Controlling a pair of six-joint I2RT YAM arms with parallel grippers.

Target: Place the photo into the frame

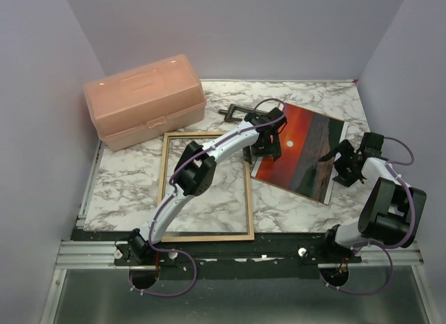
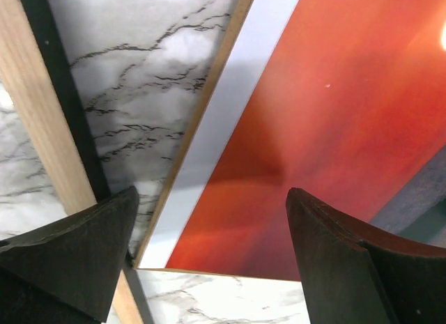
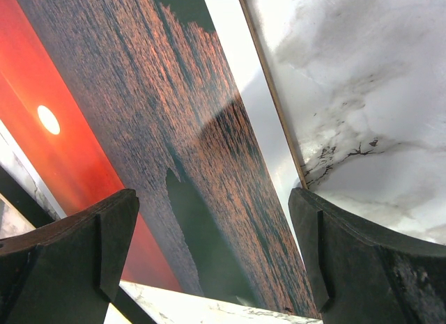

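The photo (image 1: pixel 300 164), red with dark and woodgrain bands, lies askew on the marble right of the empty wooden frame (image 1: pixel 202 235). My left gripper (image 1: pixel 263 150) is part open down at the photo's left edge; in the left wrist view its fingers straddle the photo's white border (image 2: pixel 188 191) near a corner, beside the frame's rail (image 2: pixel 49 129). My right gripper (image 1: pixel 343 159) stands open at the photo's right edge; in the right wrist view its fingers are over the photo and along its white border (image 3: pixel 258 108).
A pink closed box (image 1: pixel 145 101) sits at the back left. A dark bracket-like piece (image 1: pixel 233 113) lies behind the frame. Bare marble (image 1: pixel 122 184) shows left of the frame.
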